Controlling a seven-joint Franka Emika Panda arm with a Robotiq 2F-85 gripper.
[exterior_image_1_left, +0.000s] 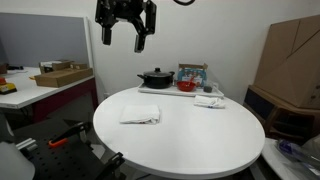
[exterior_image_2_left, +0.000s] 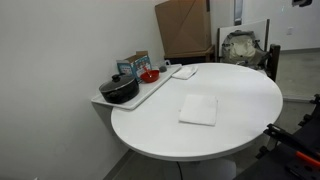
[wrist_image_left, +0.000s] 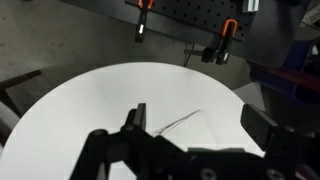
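Observation:
High above the left part of the round white table, my gripper stands open with nothing between its fingers. A folded white cloth lies flat on the near left part of the tabletop, well below the gripper. From the wrist, part of this cloth shows between and beyond the open fingers, which hide some of it. Another white cloth, loosely folded, rests toward the far end of the table.
Along the table's back edge, a white tray bears a black lidded pot, a red bowl and a colourful box. Cardboard boxes sit on a side table at left. The tabletop's middle and right are clear.

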